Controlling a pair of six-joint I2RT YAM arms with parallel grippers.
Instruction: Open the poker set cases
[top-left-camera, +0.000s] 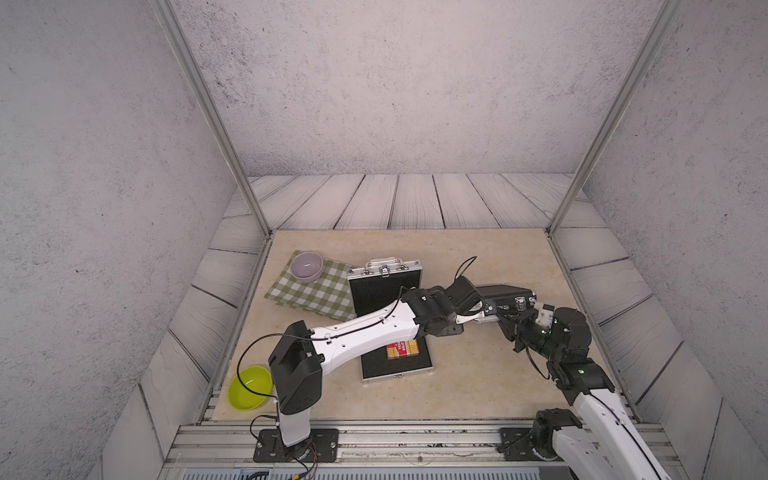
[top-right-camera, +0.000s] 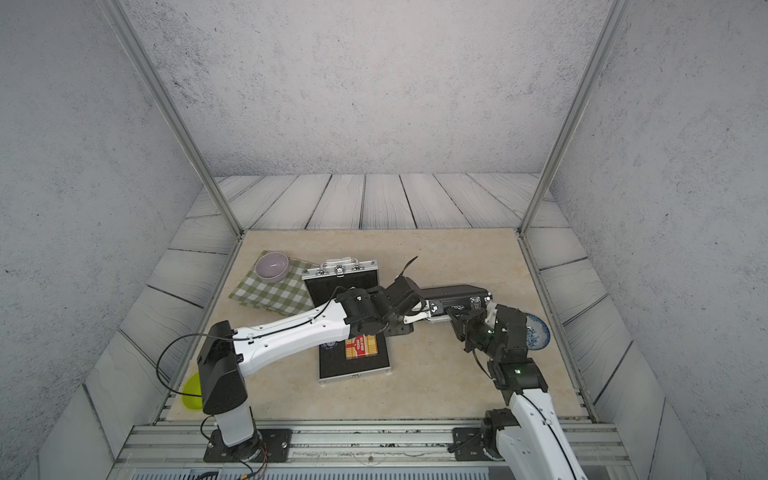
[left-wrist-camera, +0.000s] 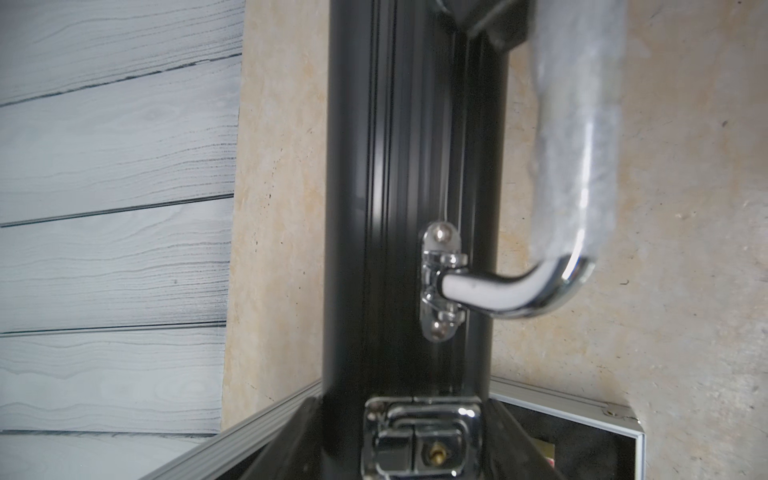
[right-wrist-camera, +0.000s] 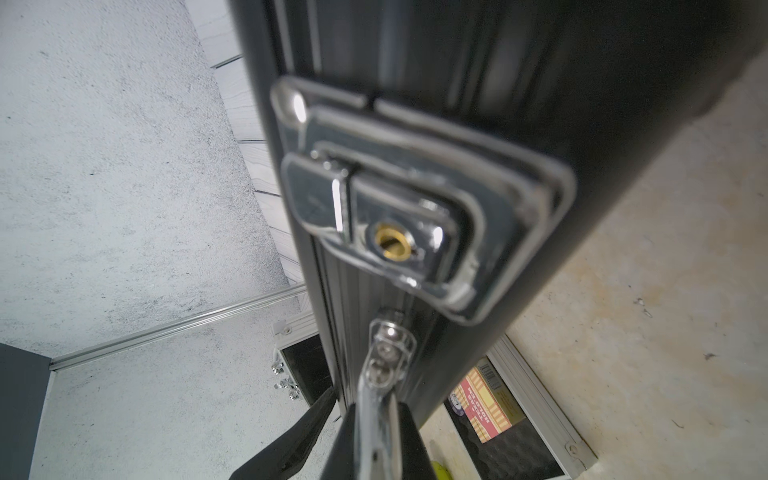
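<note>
A black case (top-left-camera: 504, 296) with chrome latches lies closed toward the right of the table. My right gripper is shut on its handle (right-wrist-camera: 376, 400); one chrome latch (right-wrist-camera: 392, 232) shows close up in the right wrist view. Around the other latch (left-wrist-camera: 424, 438), my left gripper has its blurred fingers apart, one on each side, with contact unclear. The wrapped part of the handle (left-wrist-camera: 576, 136) runs up that view. Left of the black case stands a silver-edged case (top-left-camera: 385, 292) with its lid raised, partly hidden by my left arm.
Inside the open case lies a red and yellow card pack (top-right-camera: 361, 346). A lilac bowl (top-left-camera: 306, 266) rests on a checkered cloth (top-left-camera: 320, 297), a lime bowl (top-left-camera: 250, 389) stands front left, and a blue plate (top-right-camera: 537, 332) sits at the right edge. The front right table is bare.
</note>
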